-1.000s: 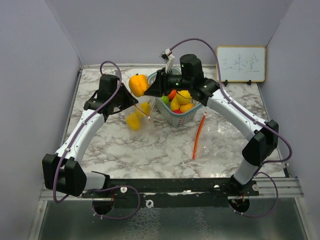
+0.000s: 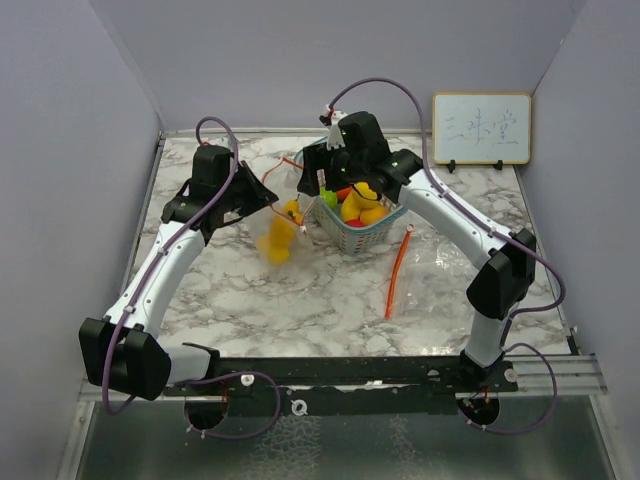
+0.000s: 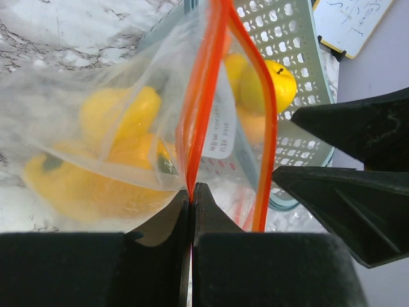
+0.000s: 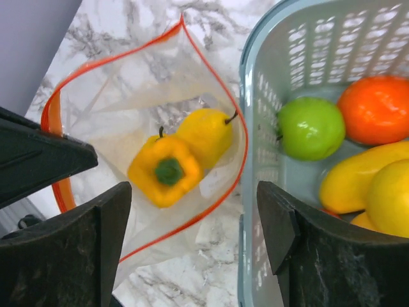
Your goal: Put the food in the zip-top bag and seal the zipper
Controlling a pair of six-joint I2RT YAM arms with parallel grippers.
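Note:
A clear zip top bag with an orange-red rim (image 4: 225,83) stands with its mouth spread. Inside it lie an orange-yellow pepper (image 4: 160,182) and a yellow pear-like fruit (image 4: 208,135); more yellow food (image 3: 89,185) shows through the film lower down. My left gripper is shut on one side of the rim, holding the bag up. Above the mouth, on the basket side, my right gripper stands open, its fingers (image 3: 339,198) apart and nothing between them. The grey-blue basket (image 2: 358,236) with the other food is right beside the bag.
The basket holds a green fruit (image 4: 311,128), a red-orange one (image 4: 377,110) and several yellow ones. A second, flat bag with a red-orange edge (image 2: 398,272) lies to the right. A whiteboard (image 2: 482,125) stands at the back right. The front of the table is clear.
The orange pepper went from my right gripper down into the bag. That gripper lowered to the mouth, opened and rose back slightly. The left gripper has barely moved and keeps the rim.

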